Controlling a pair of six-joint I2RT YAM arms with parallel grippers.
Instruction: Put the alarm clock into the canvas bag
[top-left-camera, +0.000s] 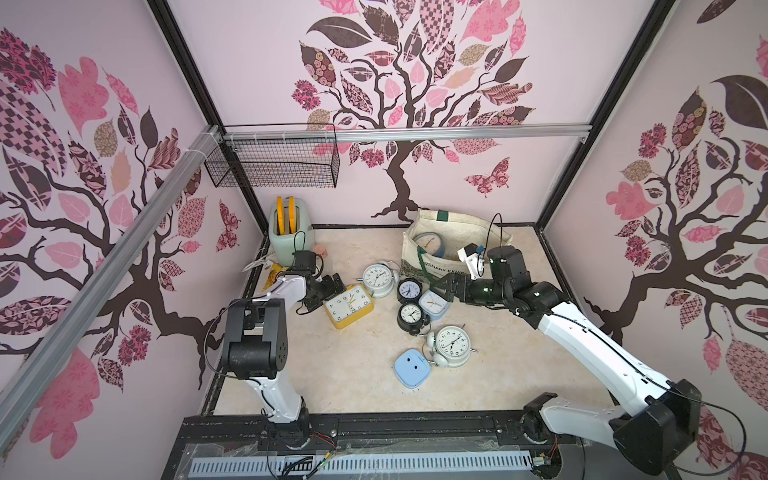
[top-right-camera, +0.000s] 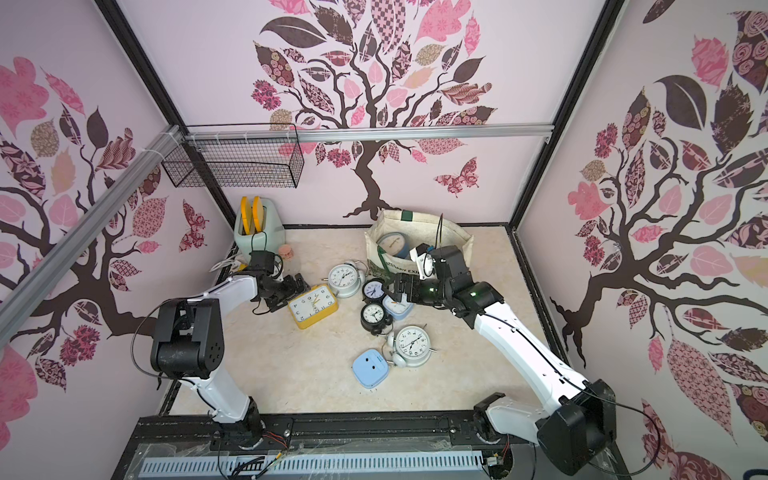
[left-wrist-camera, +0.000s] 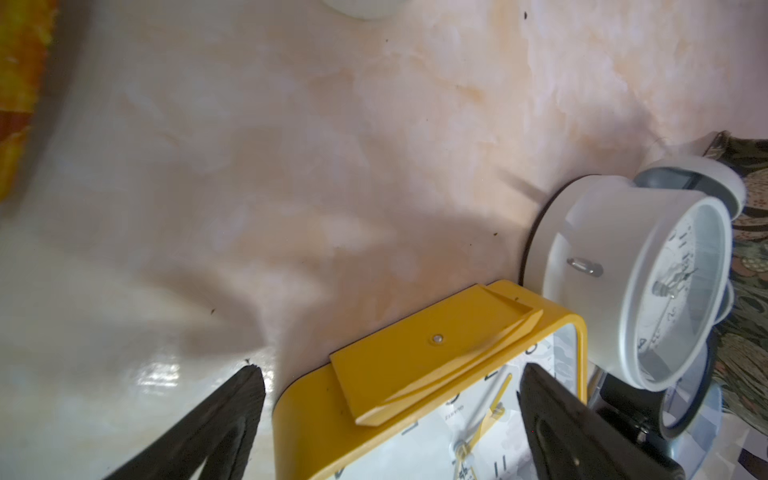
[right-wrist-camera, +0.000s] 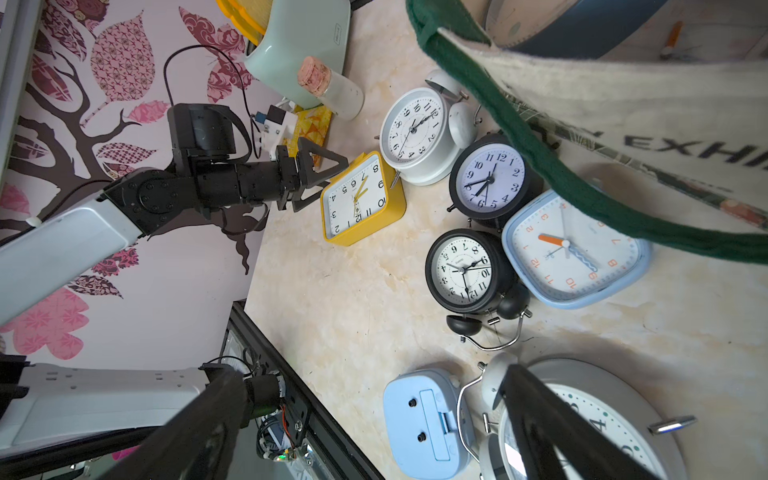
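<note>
The yellow alarm clock (top-left-camera: 349, 306) lies face up on the table. My left gripper (top-left-camera: 330, 289) is open at its far left edge; in the left wrist view the clock's yellow side (left-wrist-camera: 424, 344) shows between and beyond the fingers, with nothing gripped. A white twin-bell clock (right-wrist-camera: 416, 132), two black clocks (right-wrist-camera: 468, 270) and a light blue clock (right-wrist-camera: 572, 244) stand to its right. My right gripper (top-left-camera: 456, 285), open and empty, hovers in front of the canvas bag (top-right-camera: 448, 232). Inside the bag is a round grey-blue clock (top-left-camera: 430, 243).
A larger white clock (top-left-camera: 453, 344) and a blue clock lying face down (top-left-camera: 412, 369) occupy the front middle. The toaster (top-left-camera: 293, 238) and a yellow packet (right-wrist-camera: 313, 128) are behind the left arm. Free table lies at front left and right.
</note>
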